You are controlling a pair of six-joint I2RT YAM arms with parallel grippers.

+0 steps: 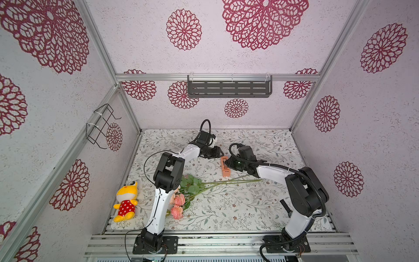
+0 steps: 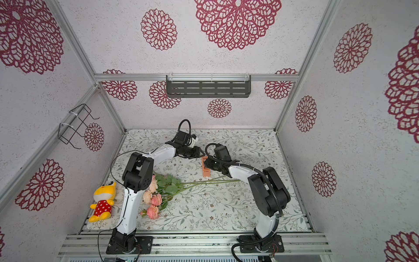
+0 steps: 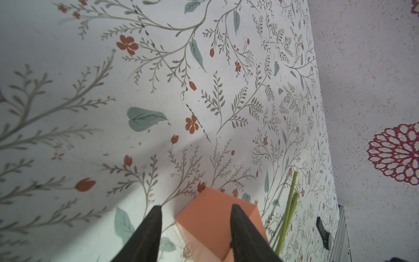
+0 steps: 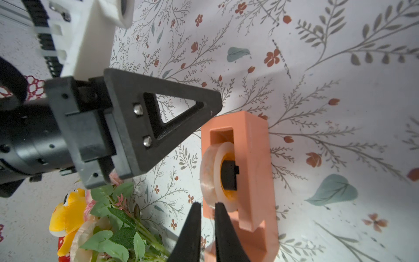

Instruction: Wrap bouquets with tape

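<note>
An orange tape dispenser [image 4: 255,170] stands on the table between my grippers, holding a clear tape roll [image 4: 209,174]. My left gripper is at its back end, fingers about the orange body in the left wrist view, seemingly shut on it. My right gripper is over the dispenser's near end, fingertips close together beside the roll; whether anything is between them is unclear. Pink and cream roses [image 2: 155,200] lie on the left of the table, their long green stems [image 1: 227,183] reaching just in front of the dispenser.
A yellow plush toy [image 1: 126,203] lies at the front left. A grey shelf [image 1: 229,87] hangs on the back wall and a wire rack [image 1: 100,124] on the left. The back corners and front middle of the table are mostly clear.
</note>
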